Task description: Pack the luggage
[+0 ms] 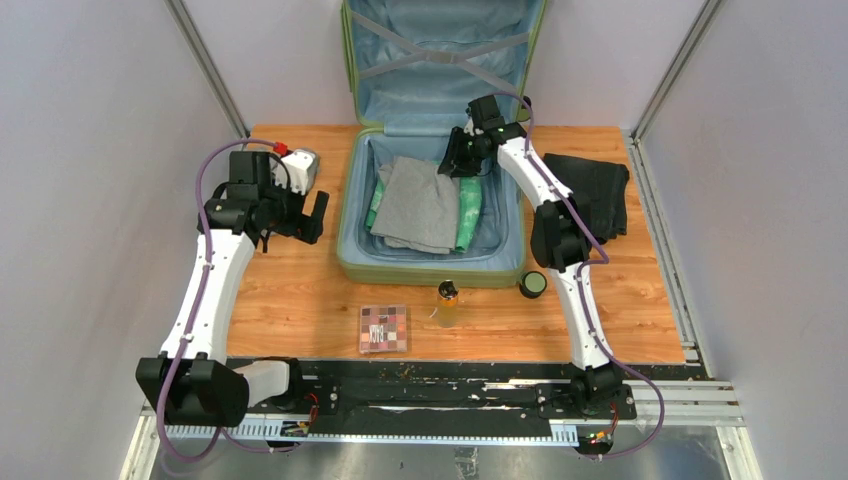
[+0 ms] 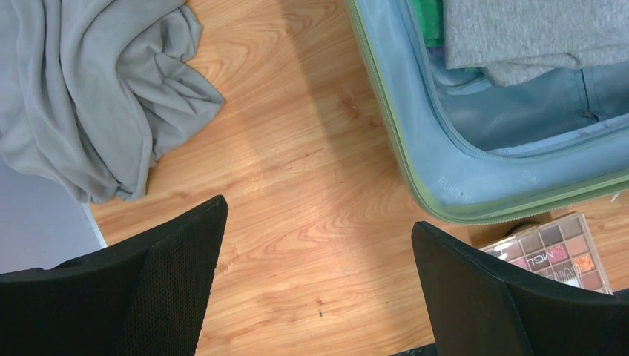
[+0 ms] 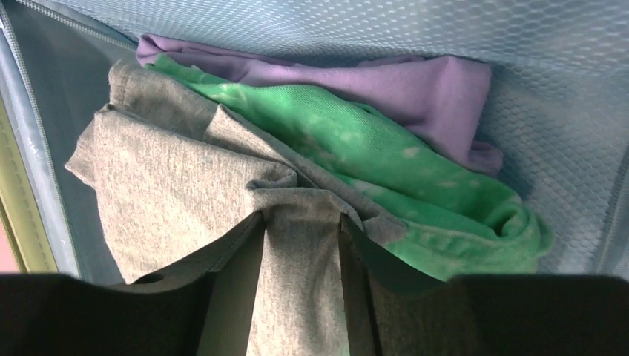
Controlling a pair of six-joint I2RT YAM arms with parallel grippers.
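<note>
The open green suitcase (image 1: 354,264) holds a folded grey garment (image 1: 410,205), green cloth (image 1: 468,212) and, in the right wrist view, purple cloth (image 3: 438,96). My right gripper is down at the grey garment's upper edge, its fingertips part open around a folded piece of it. My left gripper stands open over bare table left of the suitcase, nothing between its fingers. A loose grey cloth (image 2: 111,111) lies at the table's left, mostly behind the left arm in the top view.
Dark folded clothing (image 1: 605,195) lies right of the suitcase. In front are a palette (image 1: 383,329), an amber-topped bottle (image 1: 446,310) and a round green-lidded jar (image 1: 534,284). The front left of the table is clear.
</note>
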